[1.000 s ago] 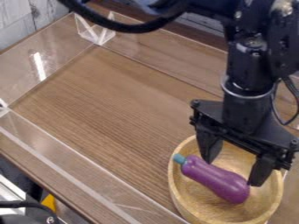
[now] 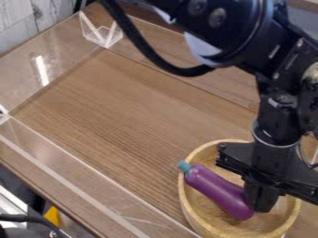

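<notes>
A purple toy eggplant (image 2: 214,189) with a teal stem lies tilted in a tan wooden bowl (image 2: 200,210) at the bottom right. My black gripper (image 2: 256,199) is down over the bowl, its fingers at the eggplant's right end. It looks closed, though whether anything is between the fingertips is hard to make out, as the arm hides part of the bowl.
The wooden tabletop (image 2: 99,112) is clear across the left and middle, bordered by transparent edging at the left. A small clear plastic piece (image 2: 102,26) stands at the back left.
The gripper has moved lower into the bowl and its fingers have drawn closer together. The eggplant appears slightly shifted up and left.
</notes>
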